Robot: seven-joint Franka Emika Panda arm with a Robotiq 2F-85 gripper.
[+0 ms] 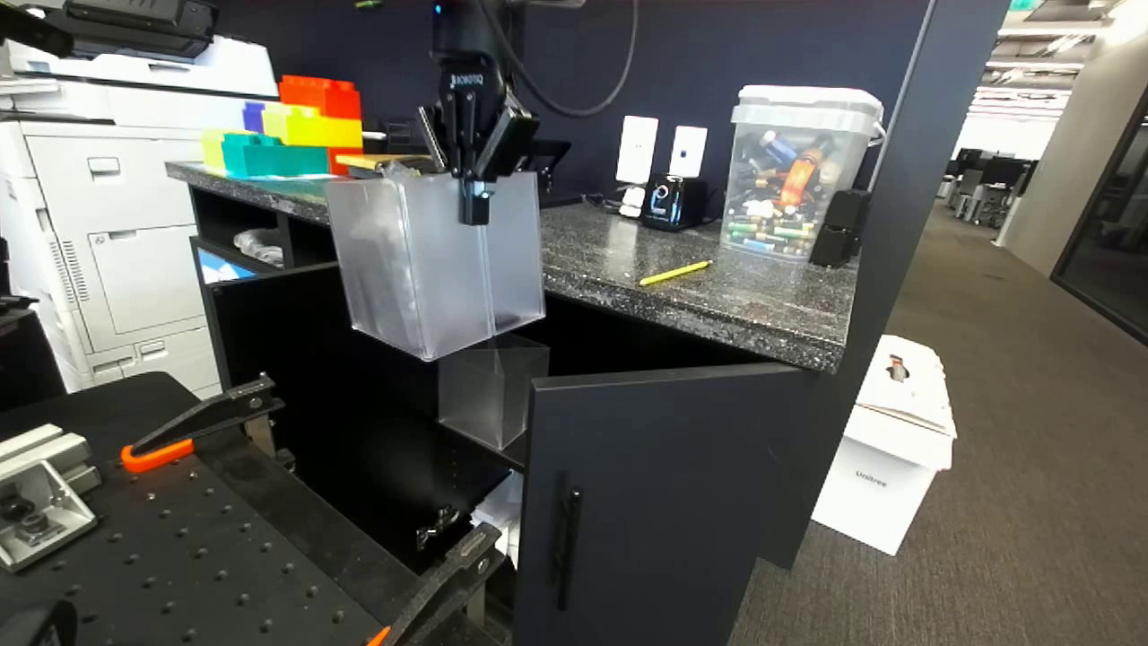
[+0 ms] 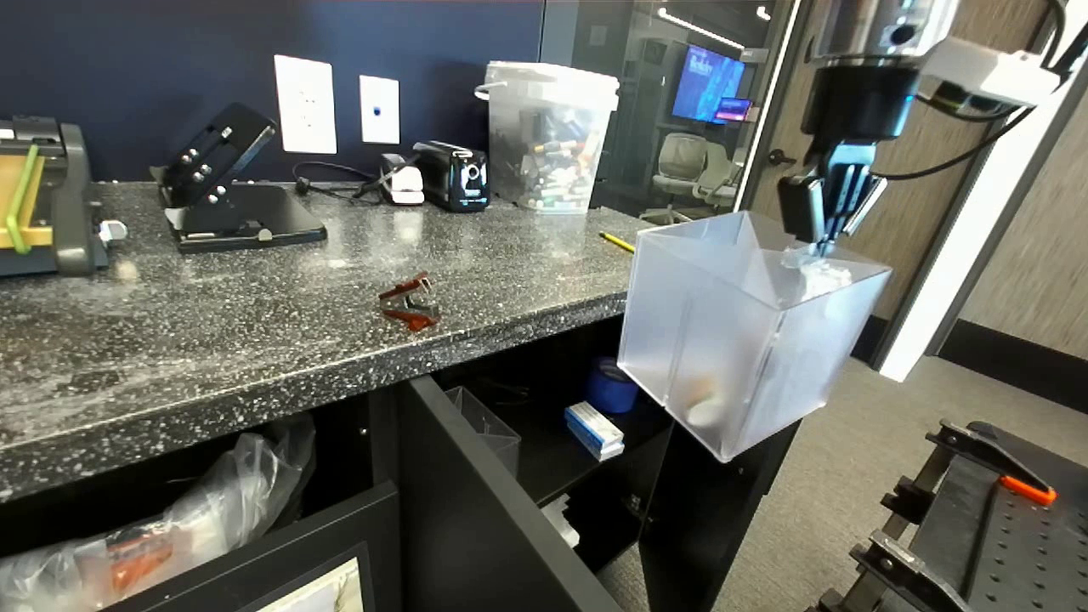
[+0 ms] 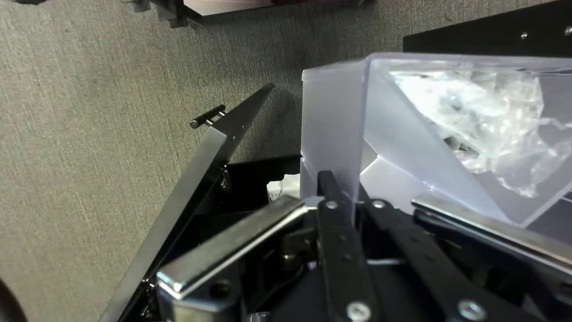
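Note:
A frosted translucent bin (image 1: 441, 269) hangs tilted in the air in front of the counter edge, above the open cabinet. My gripper (image 1: 475, 194) is shut on the bin's upper wall, one finger on each side of it. In exterior view 2 the bin (image 2: 704, 337) is raised beside the counter's end, with my gripper (image 2: 824, 245) at its top rim. Looking down in the wrist view, I see the bin's wall (image 3: 335, 112) between the fingers, and crumpled clear plastic (image 3: 482, 118) inside it. A second, smaller clear bin (image 1: 490, 393) stands in the cabinet.
The cabinet door (image 1: 656, 495) stands open below. On the speckled counter (image 2: 255, 306) are a staple remover (image 2: 410, 303), a yellow pencil (image 1: 675, 273) and a lidded tub (image 1: 796, 172). A perforated black table (image 1: 161, 538) with clamps lies at the near left.

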